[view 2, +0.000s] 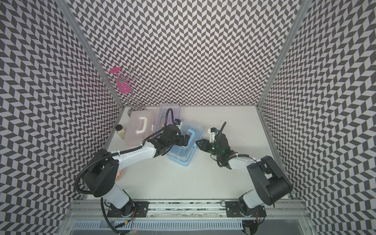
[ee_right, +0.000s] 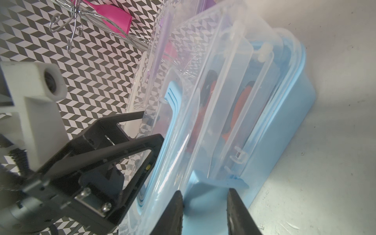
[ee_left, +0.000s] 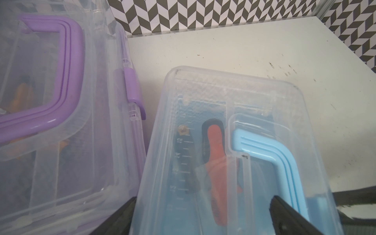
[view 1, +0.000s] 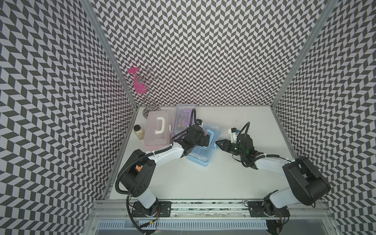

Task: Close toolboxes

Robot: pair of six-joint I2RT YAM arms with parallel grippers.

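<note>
In the top left view, the blue toolbox (view 1: 204,159) sits mid-table with its clear lid (ee_left: 203,86) over it; a light blue handle (ee_left: 270,150) is on the lid. My left gripper is above that lid, its fingers (ee_left: 287,215) spread apart and nothing held between them. At the box's right side, my right gripper is part open, with the blue latch (ee_right: 209,192) showing in the gap between its fingers. Whether they touch the latch cannot be told. Through the right wrist view, the lid sits down on the blue base (ee_right: 280,137).
Left of the blue box stand a clear toolbox with a purple handle (ee_left: 74,70) and a pink toolbox (view 1: 157,131) with a white handle. A jar (view 1: 138,132) and a wire rack (view 1: 150,111) are farther left. The table's right side is clear.
</note>
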